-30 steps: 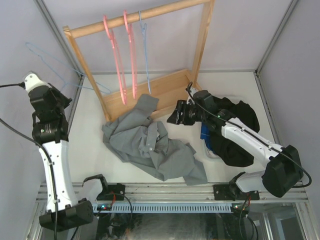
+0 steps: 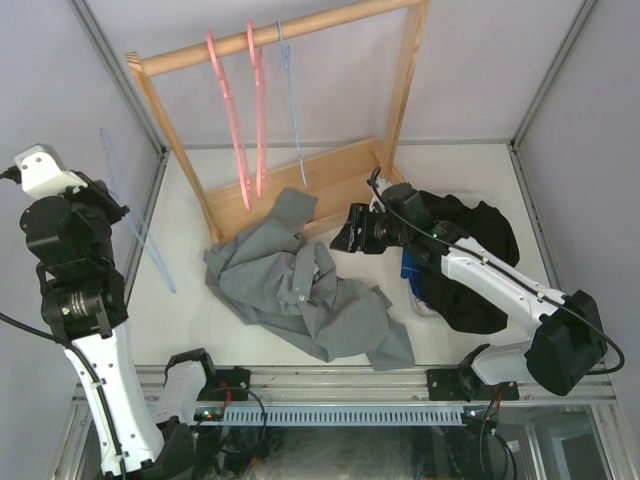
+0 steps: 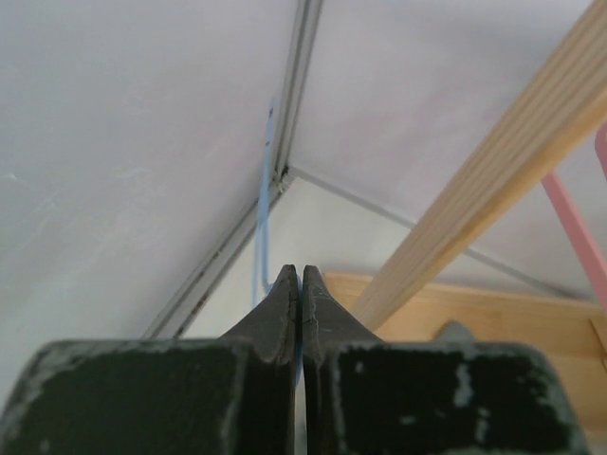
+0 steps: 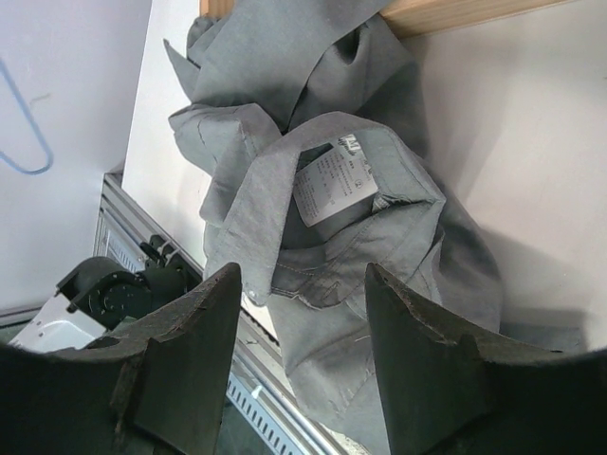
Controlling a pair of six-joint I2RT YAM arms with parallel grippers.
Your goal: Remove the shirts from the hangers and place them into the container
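Note:
A grey shirt [image 2: 300,290] lies crumpled on the white table, off any hanger, its label showing in the right wrist view. A thin blue hanger [image 2: 150,245] is at the left side, with my left gripper shut on it; a blue strand shows between the fingers. No cloth hangs from it. Over the shirt, my right gripper is open, and its fingers [image 4: 223,294] are apart with nothing gripped.
A wooden rack [image 2: 280,28] stands at the back with two pink hangers [image 2: 230,110] and another blue hanger [image 2: 291,90] on its bar. Dark clothes [image 2: 475,290] lie in a white container at the right, beneath the right arm.
My left gripper has shifted left and toward the near side, and the blue hanger has swung from lying across to a steeper slant. Right arm and shirt look nearly unchanged.

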